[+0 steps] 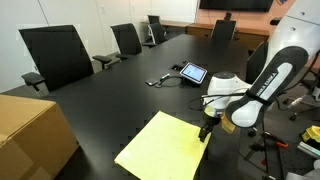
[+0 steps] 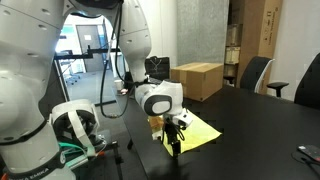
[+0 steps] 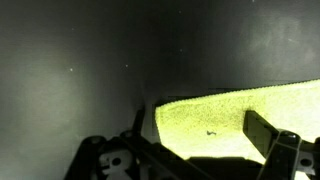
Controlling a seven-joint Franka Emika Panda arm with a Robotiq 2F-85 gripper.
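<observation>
A yellow cloth lies spread flat on the black table, cut off by the bottom edge of exterior view 1. My gripper is low over the cloth's right-hand edge. From the wrist, one corner of the cloth shows between and beyond the two dark fingers, which stand wide apart, so the gripper is open. Nothing is held. In exterior view 2 the arm partly hides the cloth. Whether the fingertips touch the cloth or the table I cannot tell.
A cardboard box stands at the left end of the table. Farther back lie a tablet and some small dark items. Office chairs line the far side. Bare black table surrounds the cloth.
</observation>
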